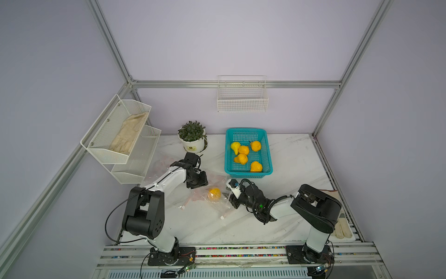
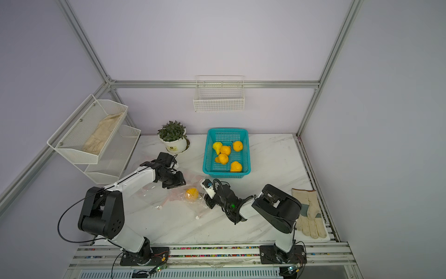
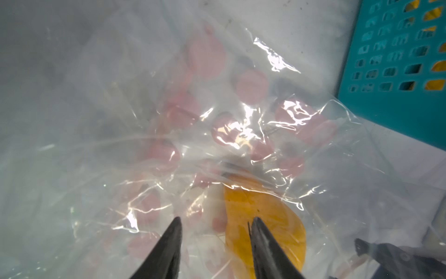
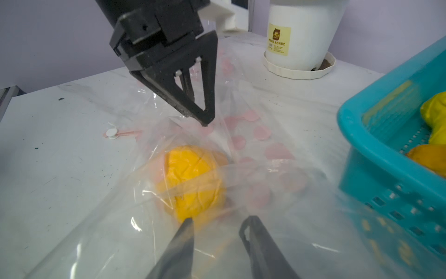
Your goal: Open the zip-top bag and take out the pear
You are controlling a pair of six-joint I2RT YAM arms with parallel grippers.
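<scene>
The clear zip top bag (image 1: 223,208) with pink dots lies crumpled on the table between my two grippers. Inside it rests the yellow-orange pear (image 4: 192,181), covered by film in both wrist views. My left gripper is over the bag, its fingers partly apart, with the pear just beyond them. In the right wrist view, my left gripper's fingers (image 4: 206,104) hang above and behind the pear. From the bag's right end, my right gripper points toward the pear, fingers also partly apart. Film lies around its fingertips; whether any runs between them is unclear.
A teal basket (image 1: 268,153) holding several yellow fruits stands close behind the bag. The white plant pot (image 1: 192,145) is at the back left. Gloves (image 2: 309,214) lie at the far right. The table's front middle is clear.
</scene>
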